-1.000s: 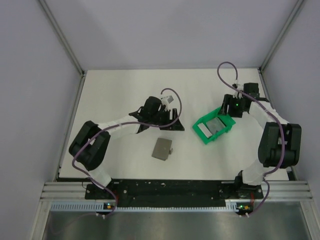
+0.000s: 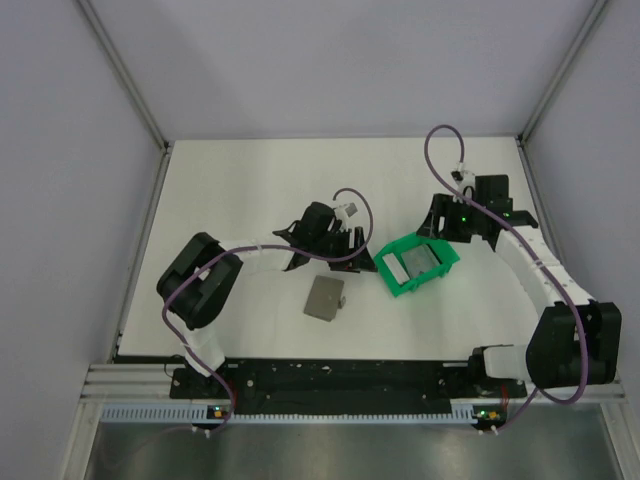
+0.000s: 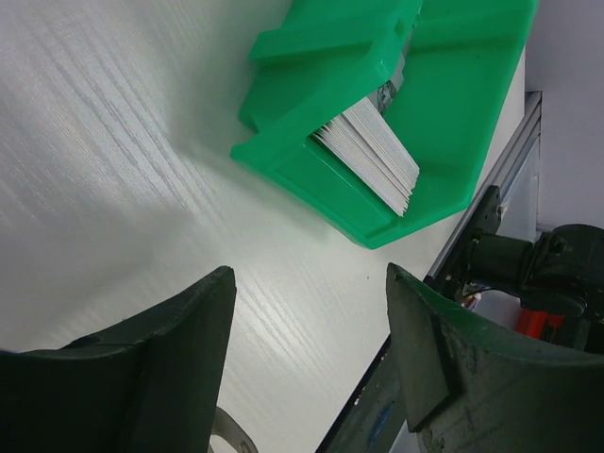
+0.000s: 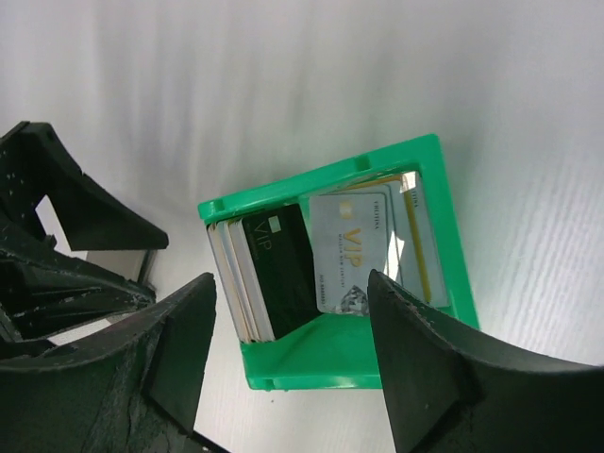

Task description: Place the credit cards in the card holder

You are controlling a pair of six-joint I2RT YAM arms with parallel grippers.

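A green box (image 2: 388,276) stands right of the table's middle, cards inside it. In the right wrist view a black VIP card (image 4: 278,264) fronts the stack on one side, and a silver VIP card (image 4: 351,245) lies in the other part. White card edges (image 3: 363,156) show in the left wrist view. The card holder (image 2: 324,298), flat and grey-brown, lies on the table left of the box. My left gripper is open and empty, just left of the box. Over the box's back right edge, my right gripper has its fingers apart with nothing gripped.
Bare table (image 2: 230,180) stretches across the left and back. Both grippers are close to the box, one on either side. The dark front rail (image 2: 330,385) borders the table.
The green box shifted left and toward the front over the last second. My left gripper has moved right, close to the box; my right gripper has moved left and slightly forward.
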